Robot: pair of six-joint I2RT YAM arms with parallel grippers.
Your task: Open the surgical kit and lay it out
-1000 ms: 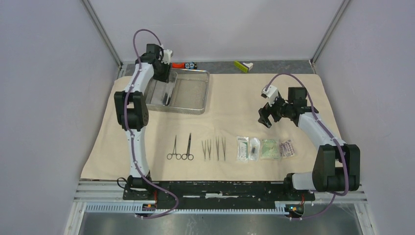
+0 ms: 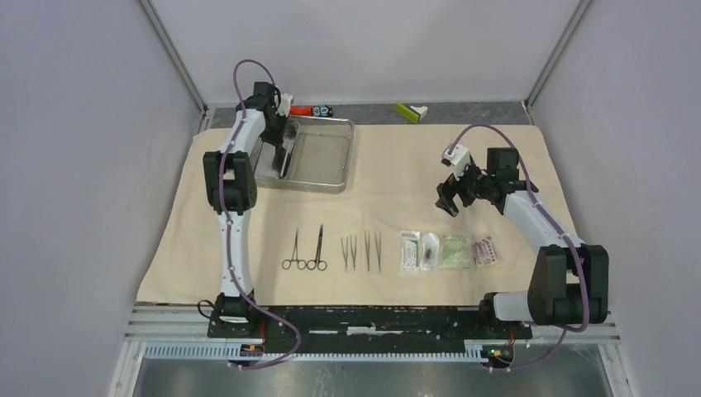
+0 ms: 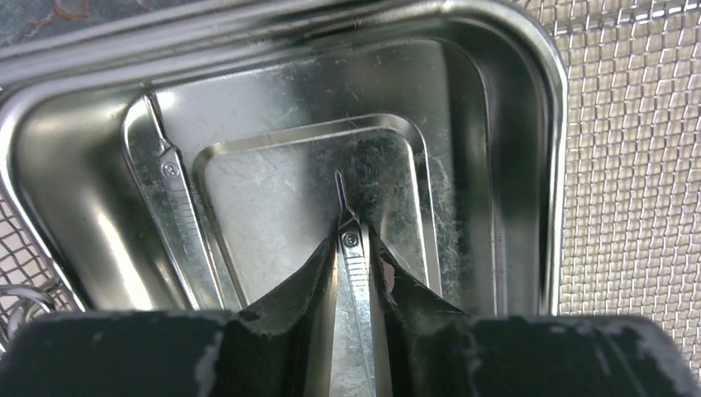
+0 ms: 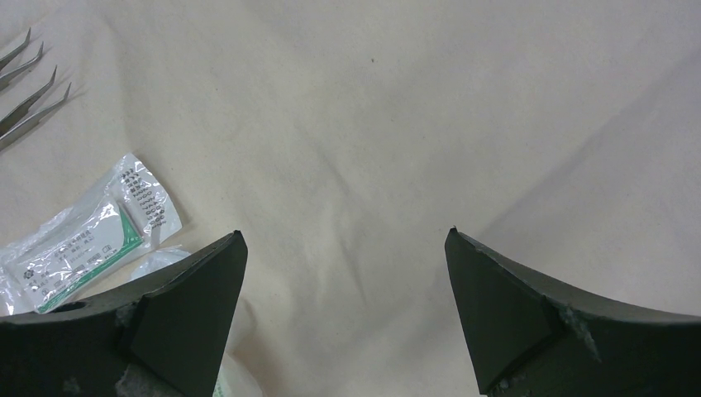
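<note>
In the left wrist view my left gripper is down inside a steel inner tray (image 3: 260, 68), its fingertips part open on either side of a scalpel handle (image 3: 354, 269); whether they touch it I cannot tell. A second scalpel handle (image 3: 175, 186) lies to its left in the tray. The inner tray sits in a mesh-bottomed steel case (image 2: 322, 153) at the back left. My right gripper stands open and empty above the cloth, near the packets.
Scissors (image 2: 318, 248), several tweezers (image 2: 368, 248) and several packets (image 2: 455, 251) lie in a row along the cloth's front. Coloured objects (image 2: 411, 112) lie on the back strip. The middle of the cloth (image 2: 397, 174) is clear.
My left arm has moved slightly right and toward the front over the last second. The right arm has not moved.
</note>
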